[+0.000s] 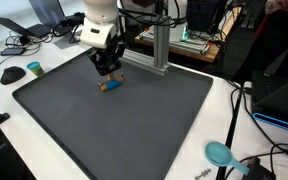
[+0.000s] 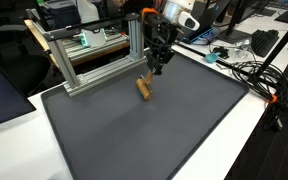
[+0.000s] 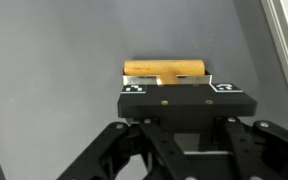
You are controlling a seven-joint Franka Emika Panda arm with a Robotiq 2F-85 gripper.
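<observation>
My gripper (image 2: pixel 152 73) is shut on the thin stem of a wooden mallet-like piece. Its orange-brown cylindrical head (image 2: pixel 144 89) hangs below the fingers, at or just above the grey mat. From exterior view 1, the head (image 1: pixel 110 85) shows a blue patch. Under my gripper in the wrist view, the wooden cylinder (image 3: pixel 165 67) lies crosswise, and the stem runs between the metal fingertips. The black gripper body hides the rest of the stem. Whether the head touches the mat, I cannot tell.
Around the piece the dark grey mat (image 1: pixel 109 130) is broad and clear. A metal frame (image 2: pixel 99 73) stands beside its back edge. A green cup (image 1: pixel 35 69) and a dark rounded object (image 1: pixel 12 75) sit off the mat. A turquoise round-headed item (image 1: pixel 220 154) lies outside it.
</observation>
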